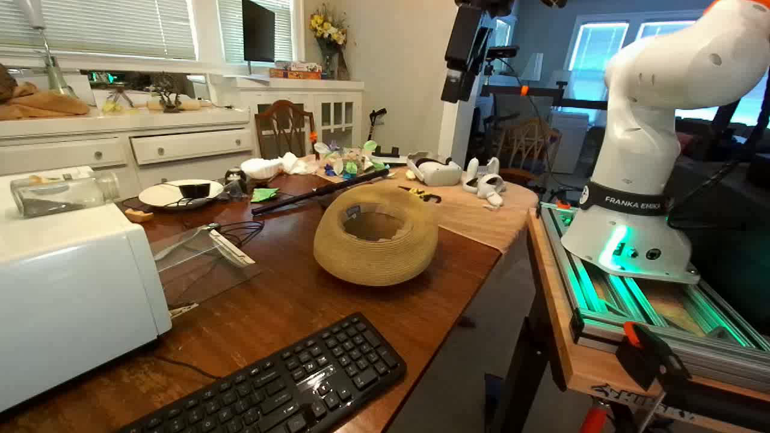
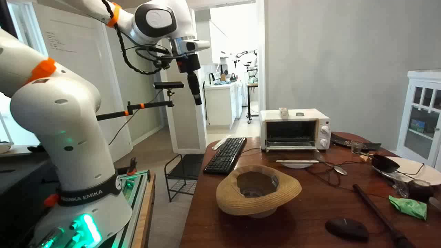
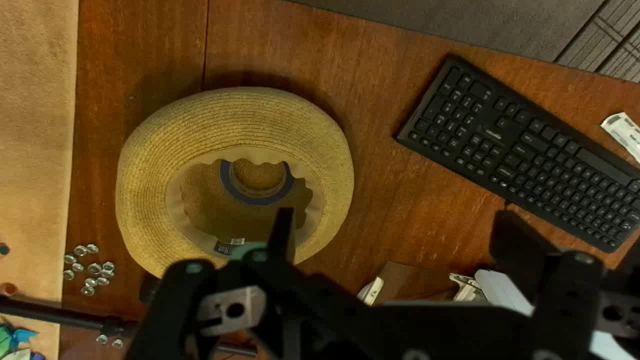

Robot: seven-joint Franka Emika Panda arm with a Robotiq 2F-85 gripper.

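An upturned straw hat [image 1: 375, 249] rests on the brown wooden table [image 1: 289, 303], its brim raised and its hollow facing up. From above, in the wrist view, the hat [image 3: 240, 120] lies left of the gripper. A curved dark blue band [image 3: 256, 198] shows inside it; whether that is part of the hat or a separate object, I cannot tell. My gripper is open, its two dark fingers [image 3: 282, 233] wide apart and nothing between them. In exterior view 2 the gripper [image 2: 197, 101] hangs high above the table, touching nothing.
A black keyboard [image 3: 528, 150] lies on the table near the white toaster oven [image 2: 295, 130]. A black mouse [image 2: 346, 229], a black rod [image 2: 378, 210], a white plate [image 2: 407, 167] and a green wrapper [image 2: 409, 207] occupy the other side. Bare wood surrounds much of the hat.
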